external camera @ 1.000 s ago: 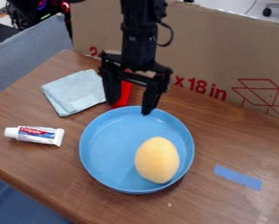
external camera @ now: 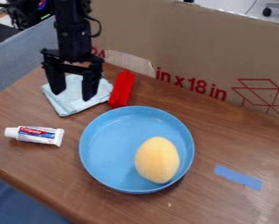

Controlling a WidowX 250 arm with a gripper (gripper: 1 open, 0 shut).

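My black gripper [external camera: 73,82] hangs over a folded pale blue cloth [external camera: 79,104] at the upper left, its two fingers apart and nothing visible between them. A red block [external camera: 122,88] lies just right of the cloth. A blue plate [external camera: 111,157] holds a pale yellow oval object [external camera: 156,160] on its right side. A white Colgate toothpaste tube [external camera: 35,135] lies at the left.
A cardboard box [external camera: 208,66] stands along the back. A strip of blue tape [external camera: 237,178] is on the wooden table at the right, where the surface is otherwise clear.
My gripper has moved left, from above the red block and the plate's far edge to over the cloth. The objects on the table look unchanged.
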